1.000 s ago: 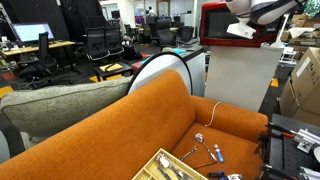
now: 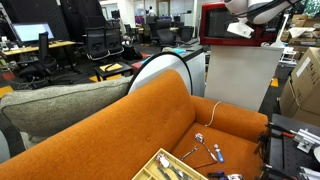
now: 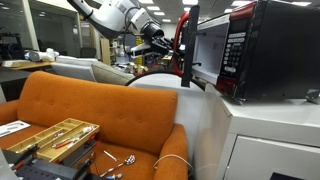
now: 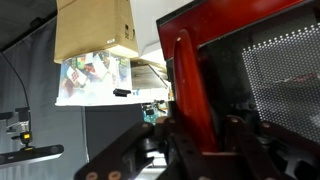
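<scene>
A microwave [image 3: 255, 60] stands on a white cabinet, with its door [image 3: 187, 45] swung open and seen nearly edge-on in the second exterior view. My gripper is shut on the door's red handle, which runs between the dark fingers in the wrist view. The door's dark perforated window [image 4: 285, 75] fills the right side there. From the first exterior view, the gripper [image 2: 240, 30] is seen against the microwave [image 2: 214, 22]; its fingertips are too small to make out.
An orange sofa [image 3: 100, 105] lies below the arm, with a wooden tray [image 3: 62, 140] of tools and several loose tools on its seat. The white cabinet [image 3: 265, 145] supports the microwave. A cardboard box [image 4: 95, 25] appears beyond the door.
The arm and gripper have shifted slightly at the microwave door. The sofa and the items on it look unchanged.
</scene>
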